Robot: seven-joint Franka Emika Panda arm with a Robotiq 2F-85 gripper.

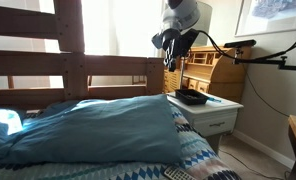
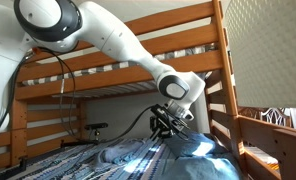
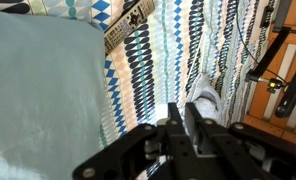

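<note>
A blue pillow-like cloth piece (image 1: 98, 132) lies across the patterned bed cover (image 1: 133, 172). In the wrist view the same blue cloth (image 3: 43, 95) fills the left side, apart from the fingers. My gripper (image 1: 171, 64) hangs above its right end, with a visible gap between them. From the other side, the gripper (image 2: 164, 128) appears near the blue cloth (image 2: 203, 160). The dark fingers (image 3: 171, 130) are close together in the wrist view. Whether anything thin sits between them does not show clearly.
A remote control (image 1: 179, 173) lies on the cover near the blue cloth. Right of the bed stands a white nightstand (image 1: 210, 117) bearing a black tray (image 1: 191, 97). Wooden bed rails (image 1: 28, 64) stand behind; an upper bunk (image 2: 138, 75) spans overhead.
</note>
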